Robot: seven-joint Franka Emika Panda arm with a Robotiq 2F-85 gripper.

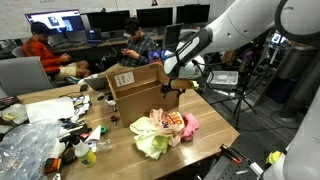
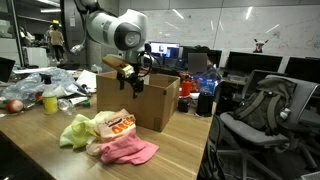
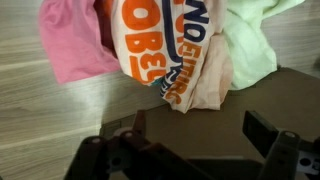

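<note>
On the wooden table lies a loose pile of cloths: a pale green one (image 1: 150,138), a peach-white one with orange and blue lettering (image 3: 170,45) and a pink one (image 2: 130,150). Beside the pile stands a brown cardboard box (image 2: 155,104). My gripper is open, its black fingers far apart at the bottom of the wrist view. It hangs above the box's near side, apart from the cloths, and holds nothing. Part of the lettered cloth's edge and the box's brown surface show between and beyond the fingers.
Left of the pile are a yellow bottle (image 2: 50,102), a crumpled clear plastic bag (image 1: 28,145) and several small items. Bare table (image 1: 205,150) shows at the front right. Two seated people are behind the table.
</note>
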